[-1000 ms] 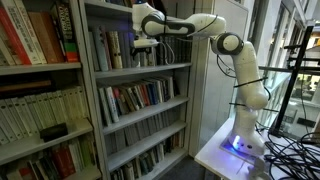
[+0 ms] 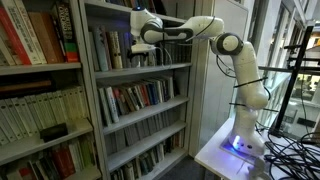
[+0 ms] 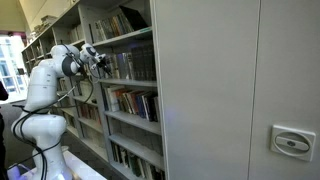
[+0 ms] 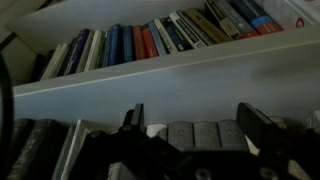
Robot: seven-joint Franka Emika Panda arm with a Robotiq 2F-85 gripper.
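Note:
High in front of the bookcase (image 2: 93, 100), my gripper stands open with nothing held between its fingers. In the wrist view, a row of thick grey book spines (image 4: 181, 134) shows beyond and between the two dark fingers. Dark books (image 4: 38, 143) lean at the left of that row, beside some pale ones. Above runs a grey shelf board (image 4: 150, 83) carrying coloured books (image 4: 140, 42). Exterior view 1 has the arm reaching over from the right, the gripper (image 2: 140, 48) near the upper shelf; whether it touches any book cannot be told.
Lower shelves hold more books (image 2: 135, 97), with gaps at their ends. A white table (image 2: 222, 156) bears the arm's base, and loose black cables (image 2: 290, 155) lie right of it. A large pale panel (image 3: 210, 90) closes off the bookcase's right side.
The arm's upper part and the gripper have sunk slightly over the last second. No book has visibly moved.

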